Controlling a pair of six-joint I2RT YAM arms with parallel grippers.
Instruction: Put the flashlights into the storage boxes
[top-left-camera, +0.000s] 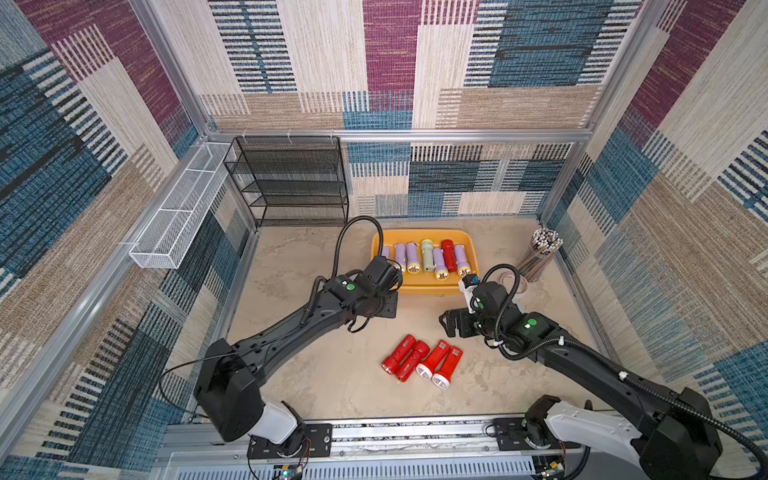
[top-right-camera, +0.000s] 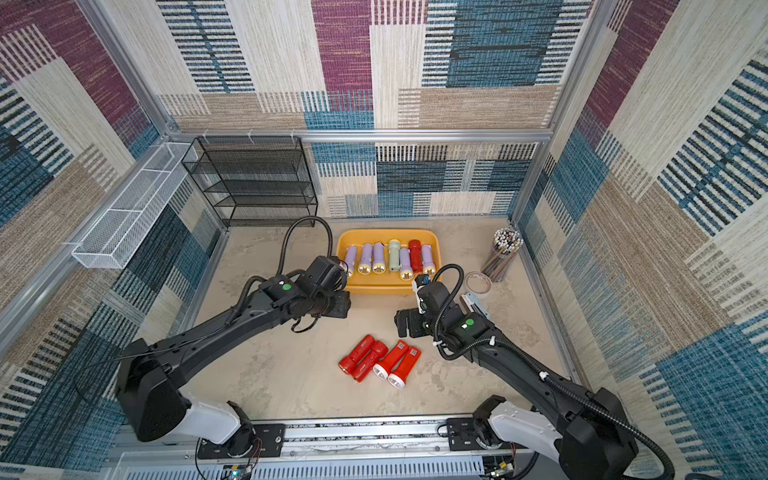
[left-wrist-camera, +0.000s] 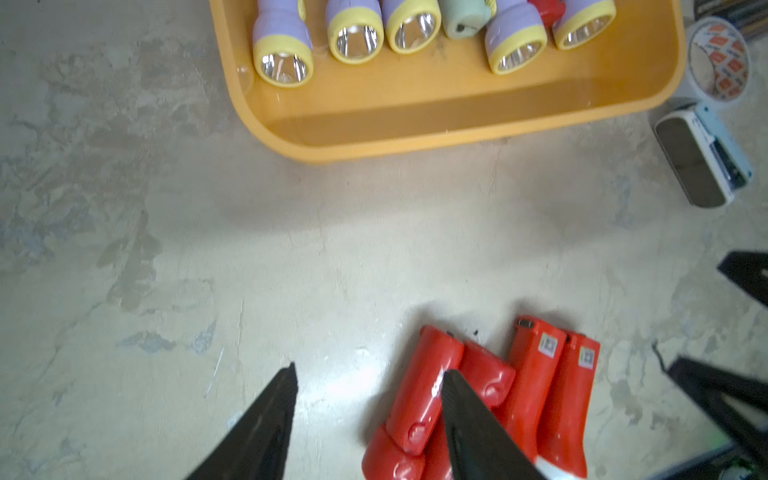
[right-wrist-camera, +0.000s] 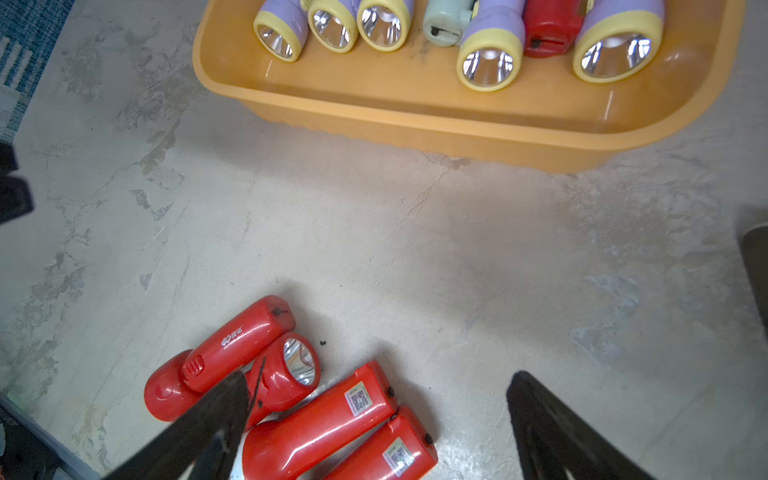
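Note:
Several red flashlights (top-left-camera: 421, 360) lie side by side on the table's front middle, two with red heads and two with flared white ends. Behind them stands an orange box (top-left-camera: 428, 288) holding purple-and-yellow flashlights (top-left-camera: 413, 256), one pale green flashlight (top-left-camera: 427, 254) and one red flashlight (top-left-camera: 449, 254). My left gripper is above the table in front of the box; its fingers are apart and nothing is held. To the right, my right gripper stands open and empty, over the table near the red flashlights. In both wrist views, red flashlights show at the lower edge.
A black wire rack (top-left-camera: 292, 180) stands back left, with a white mesh basket (top-left-camera: 180, 212) on the side wall. At right are a stick holder (top-left-camera: 540, 254), a tape roll (left-wrist-camera: 720, 60) and a stapler (left-wrist-camera: 704, 152). Bare table lies between box and red flashlights.

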